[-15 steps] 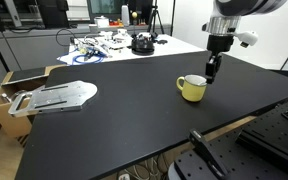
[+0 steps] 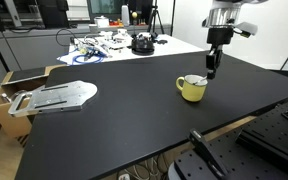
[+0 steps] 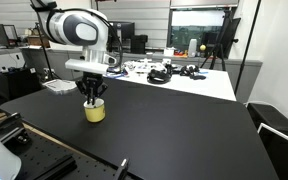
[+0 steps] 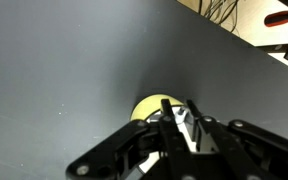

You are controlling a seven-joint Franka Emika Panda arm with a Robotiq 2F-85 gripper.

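Note:
A yellow mug (image 2: 192, 92) stands upright on the dark table. Just beside and above its rim, in exterior view 1, is my gripper (image 2: 211, 73), pointing down. Exterior view 2 puts the gripper (image 3: 91, 98) over the mug (image 3: 95, 115), its tips close to the opening. In the wrist view, my gripper is shut on a small pale, shiny object (image 4: 181, 115), possibly a utensil's handle; its full shape is hidden. Behind the fingers the mug's yellow rim (image 4: 147, 106) shows, its inside mostly covered.
A silver-grey flat rack (image 2: 62, 97) lies on the left of the table. Cables and equipment (image 2: 106, 45) crowd the back. Much of the tabletop (image 2: 119, 125) around the mug is bare. A wooden crate (image 2: 14, 103) stands beyond the left edge.
The gripper has risen slightly beside the mug. A pale thin piece now shows more clearly between mug and fingertips. The mug stays in place.

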